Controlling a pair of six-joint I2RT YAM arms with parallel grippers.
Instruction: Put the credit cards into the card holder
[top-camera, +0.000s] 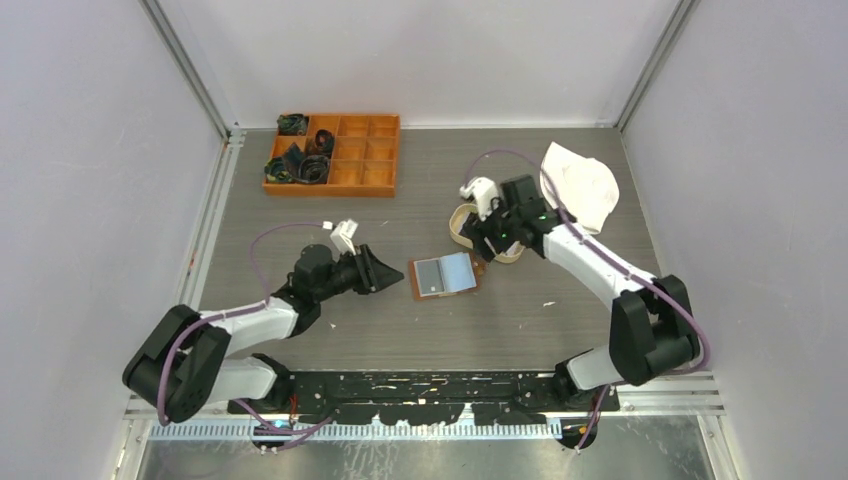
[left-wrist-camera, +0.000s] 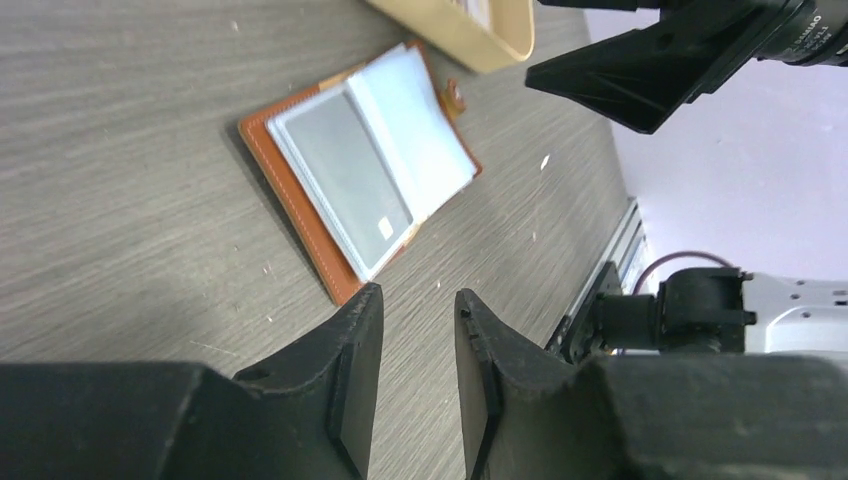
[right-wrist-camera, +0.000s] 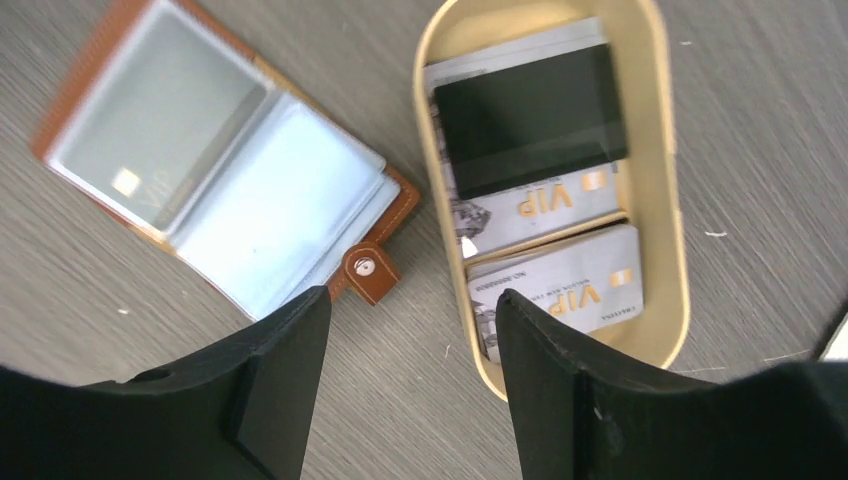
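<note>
The brown card holder (top-camera: 418, 280) lies open on the table with clear and white sleeves; in the right wrist view a pale card shows under its left sleeve. Right of it, a beige tray (right-wrist-camera: 440, 140) holds VIP cards (right-wrist-camera: 570, 275) and a dark card (right-wrist-camera: 527, 120) in two compartments. My right gripper is over the holder's edge and tray, part open, nothing visible between its fingers. My left gripper hangs left of the holder with a narrow gap between its fingertips; I cannot see anything held there.
An orange compartment box (top-camera: 350, 175) with dark coiled items stands at the back left. A white cloth (top-camera: 580, 190) lies at the back right. The table's front and middle back are clear.
</note>
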